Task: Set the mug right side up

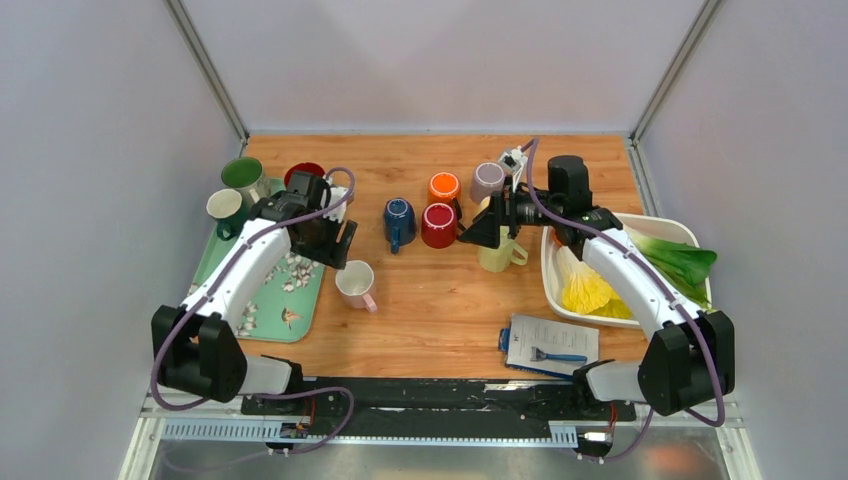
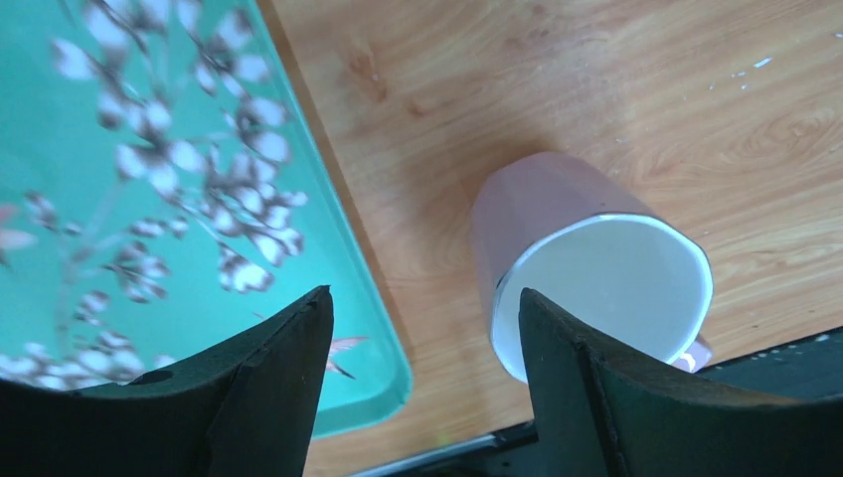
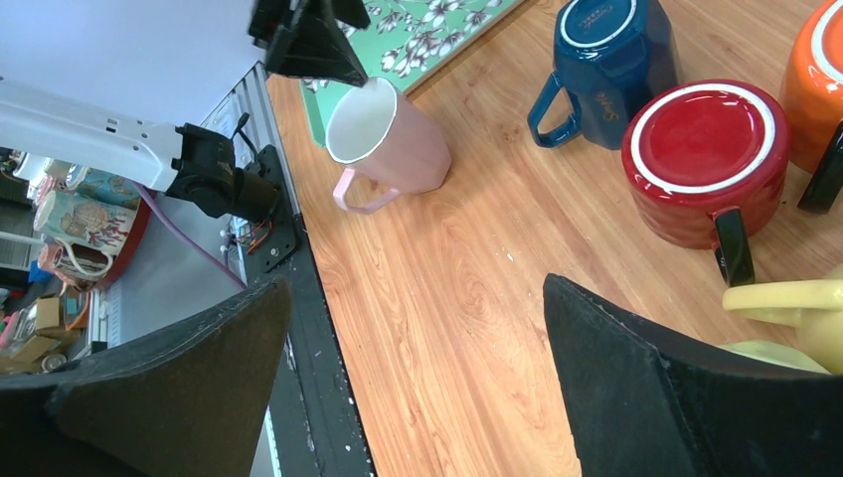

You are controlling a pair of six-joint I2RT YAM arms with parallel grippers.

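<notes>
The pink mug [image 1: 355,283] stands upright on the wooden table, mouth up, just right of the green tray. Its white inside shows in the left wrist view, where the mug [image 2: 532,204] is beyond the right fingertip. Up and left of it, over the tray's edge, my left gripper [image 1: 338,242] is open and empty. Seen from the right wrist, the mug [image 3: 418,154] has its handle toward the table's front. My right gripper [image 1: 478,235] hangs open near the yellow mug [image 1: 494,256], well away from the pink one.
Upside-down blue [image 1: 399,222], red [image 1: 438,226], orange [image 1: 444,188] and lilac [image 1: 487,180] mugs stand mid-table. Several upright mugs are on or by the green tray [image 1: 270,325]. A white vegetable basket [image 1: 552,285] and a clipboard [image 1: 530,333] lie right. The front middle is clear.
</notes>
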